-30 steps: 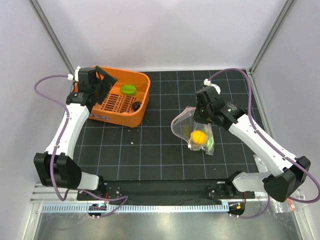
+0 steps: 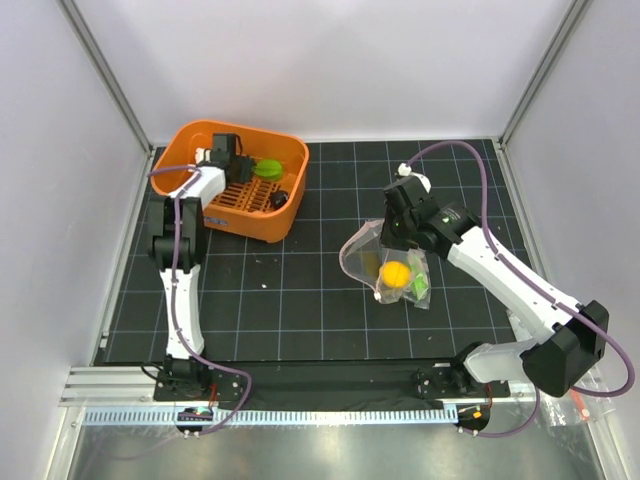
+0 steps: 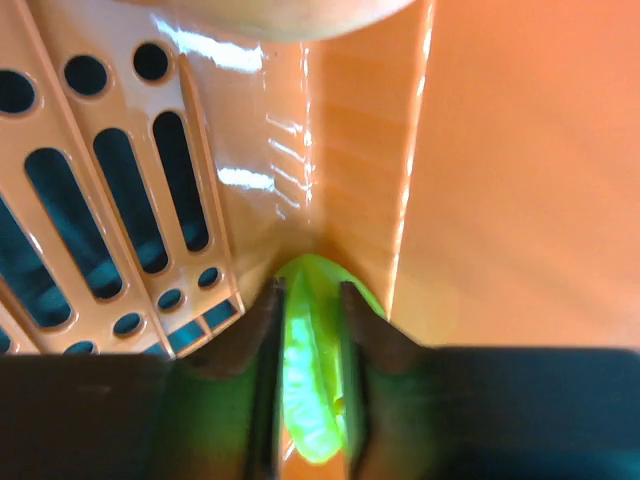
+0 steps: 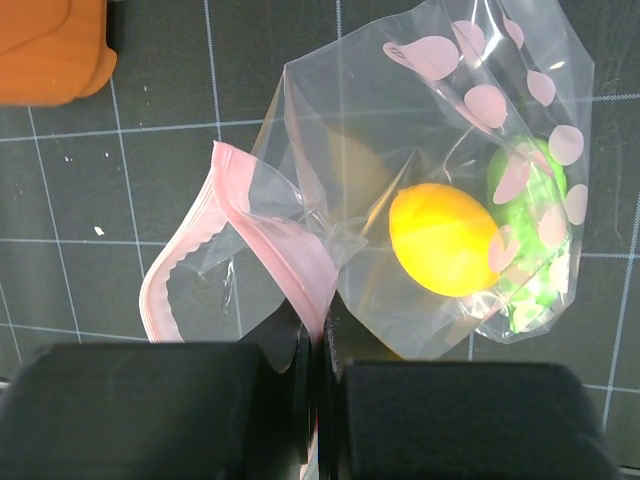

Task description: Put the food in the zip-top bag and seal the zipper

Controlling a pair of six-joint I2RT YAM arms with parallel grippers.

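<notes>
My left gripper is down inside the orange basket (image 2: pixel 270 225), fingers part open around a green pepper-like food (image 3: pixel 312 420); whether it touches is unclear. A green item (image 2: pixel 268 170) and a dark item (image 2: pixel 279 199) lie in the basket in the top view. My right gripper is shut on the pink-edged rim of the zip bag (image 4: pixel 340 110), holding it up with its mouth spread. Inside the bag are a yellow lemon-like food (image 4: pixel 440 240) and green food (image 4: pixel 525 230).
The dark gridded mat (image 2: pixel 310 320) is clear between basket and bag. White walls surround the workspace, with rails along the edges.
My left arm has reached forward and right, deeper into the basket, to the green food. The right arm and bag have shifted only slightly.
</notes>
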